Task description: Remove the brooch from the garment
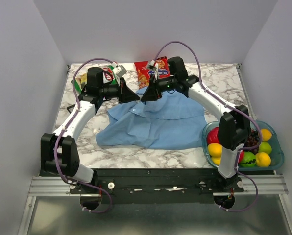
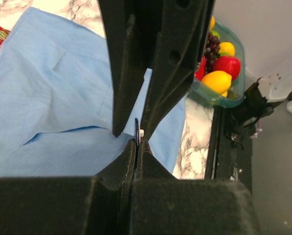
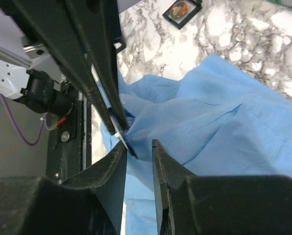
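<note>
The brooch (image 3: 128, 145) is seen edge-on in the right wrist view as a thin, pale-edged disc. Its flat body lies between the fingers of my left gripper (image 1: 138, 98), which is shut on it. In the left wrist view the brooch (image 2: 137, 131) is a thin dark sliver with a small white bit beside it. My right gripper stands open, one finger close to each side of the brooch's free end. The blue garment (image 1: 170, 129) is spread on the table beneath both grippers; whether cloth touches the brooch cannot be told.
A basket (image 1: 281, 156) of toy fruit stands at the right front. Red (image 1: 142, 73) and green (image 1: 114, 74) snack bags lie at the back. Bare marble table (image 1: 217, 78) shows at the back right. Both grippers are almost tip to tip.
</note>
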